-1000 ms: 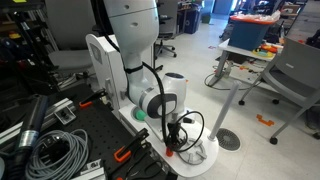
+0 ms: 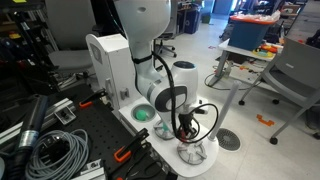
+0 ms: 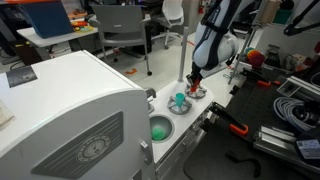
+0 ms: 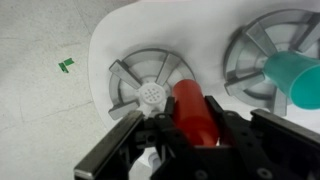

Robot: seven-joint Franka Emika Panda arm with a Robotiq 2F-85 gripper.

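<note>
My gripper is shut on a red object [image 4: 194, 112], cylindrical as far as it shows, which points away from the wrist camera. Beyond it lies a round grey burner [image 4: 128, 73] on a white top, partly covered by my fingers. A second grey burner [image 4: 240, 62] carries a teal cup [image 4: 292, 74], lying tilted in the wrist view. In exterior view 2 the teal cup [image 3: 180, 100] shows left of the arm. Exterior view 1 shows the gripper [image 2: 184, 133] near the burner [image 2: 191, 153]; the arm hides much of the held object.
A sink [image 3: 158, 127] with a green ball in it is set into the white top. A white pole [image 2: 231, 101] rises behind the top. Grey cables [image 2: 62, 155] and a dark bench with black and orange clamps [image 2: 123, 155] are in front.
In exterior view 1 the gripper has moved up and to the right, bringing the red object along. The burner that was partly behind the arm now shows more clearly.
</note>
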